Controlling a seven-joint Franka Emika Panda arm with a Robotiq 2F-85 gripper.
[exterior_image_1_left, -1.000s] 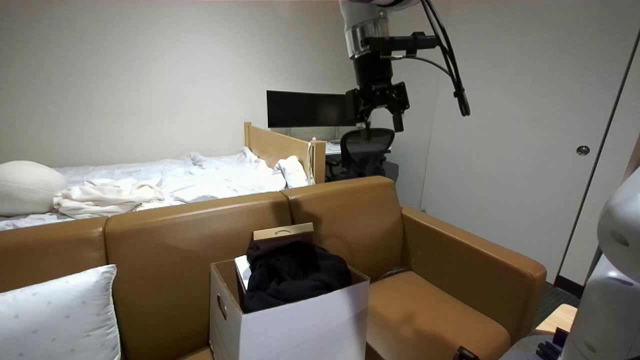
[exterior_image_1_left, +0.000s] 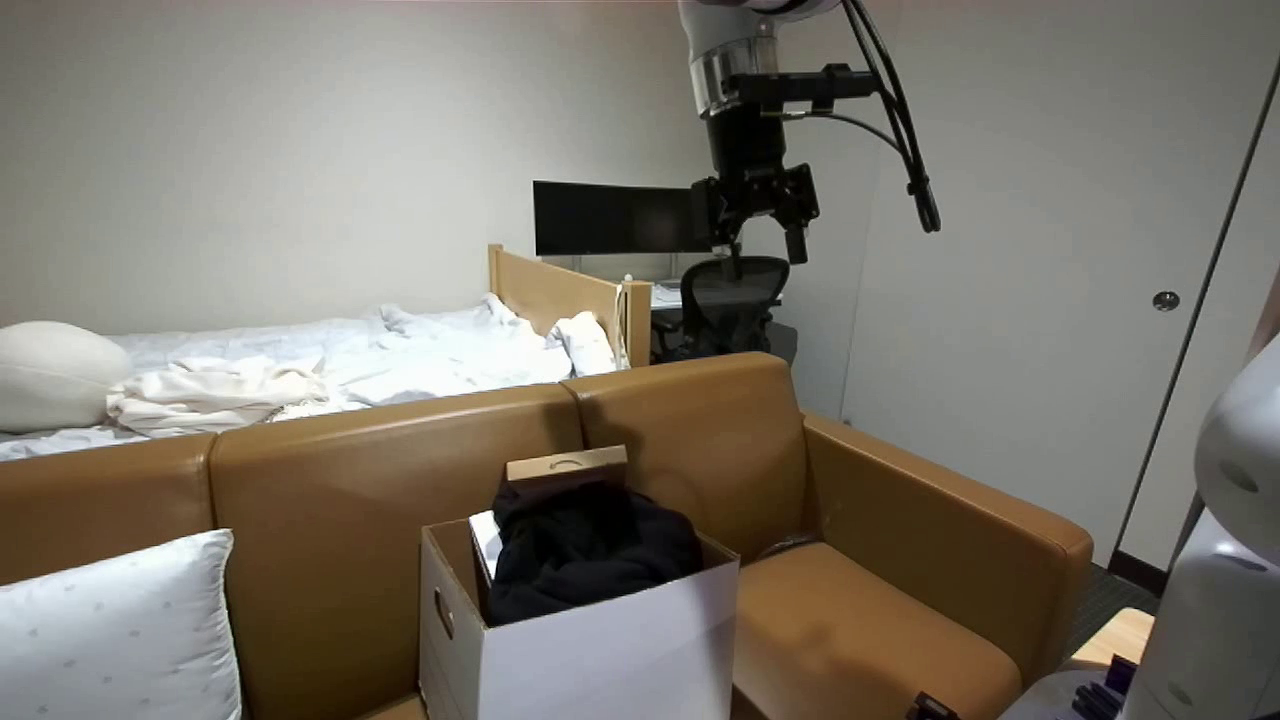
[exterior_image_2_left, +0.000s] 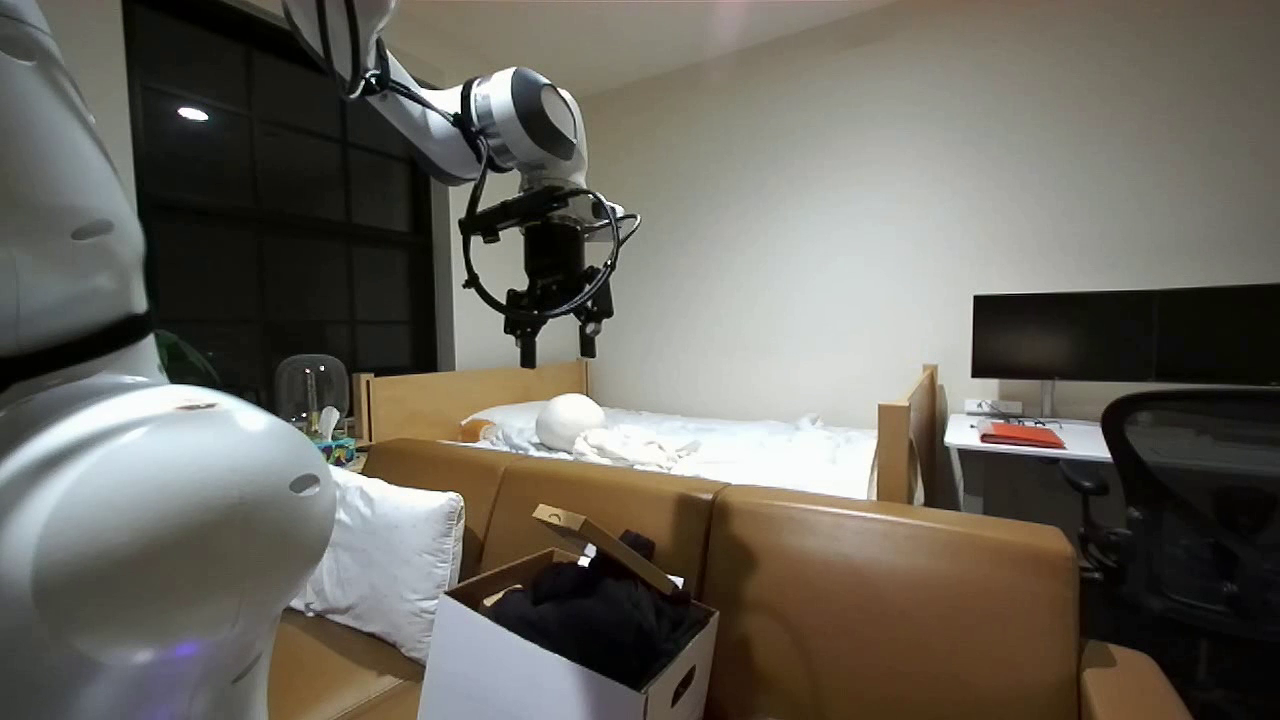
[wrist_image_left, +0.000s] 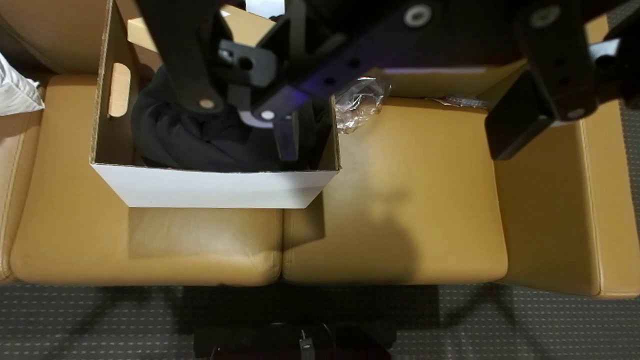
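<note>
My gripper (exterior_image_1_left: 764, 260) is open high above the tan sofa, and nothing shows between its fingers. In the second exterior view the gripper (exterior_image_2_left: 558, 356) hangs in the air, its two fingers apart and pointing down. A white cardboard box (exterior_image_1_left: 606, 654) stands on the sofa, lower than the gripper. Black cloth (exterior_image_1_left: 594, 546) lies bunched inside it, heaped up past the rim in places. Behind the cloth a brown cardboard piece (exterior_image_2_left: 606, 546) sticks up out of the box. From the wrist, the fingers partly cover the black cloth (wrist_image_left: 198, 135).
Right of the box, the sofa seat (wrist_image_left: 420, 198) is mostly bare, with clear crinkled plastic (wrist_image_left: 360, 102) beside the box. A white pillow (exterior_image_1_left: 120, 630) leans at the left. The sofa's backrest (exterior_image_2_left: 888, 588) and armrest (exterior_image_1_left: 948, 486) rise around the seat. Behind stands a bed (exterior_image_2_left: 768, 450).
</note>
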